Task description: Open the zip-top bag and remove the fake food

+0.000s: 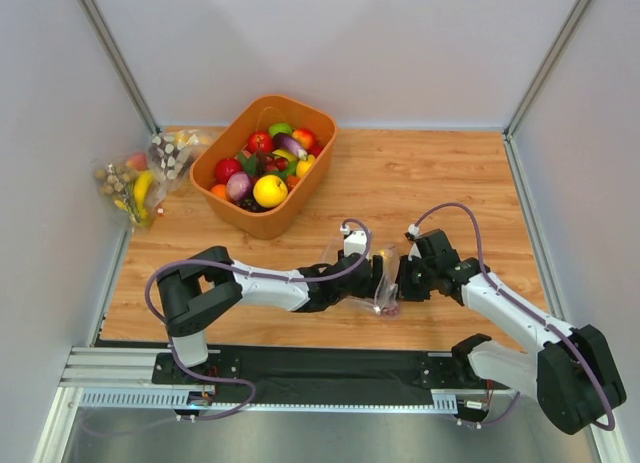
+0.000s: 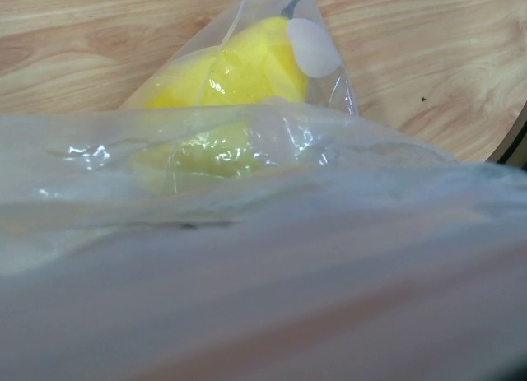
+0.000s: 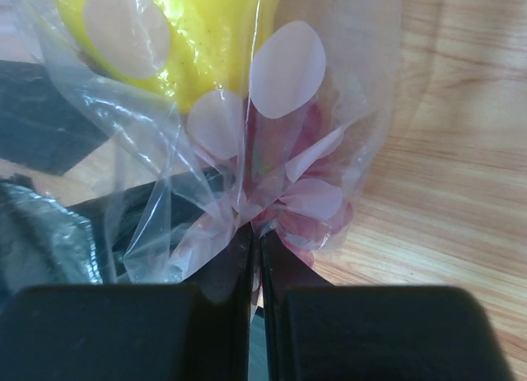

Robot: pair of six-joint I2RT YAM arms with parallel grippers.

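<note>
A clear zip top bag lies between the two grippers near the table's front. Through its film, yellow fake food and a reddish-pink piece show in the right wrist view. My right gripper is shut on the bag's film, which gathers into folds at its tips. From the left, my left gripper reaches over the bag, its dark fingers apart behind the film. Plastic fills most of the left wrist view and hides those fingertips; beyond it is the yellow food.
At the back left stands an orange bin full of fake fruit and vegetables. Filled clear bags lie by the left wall. Bare table extends across the back right.
</note>
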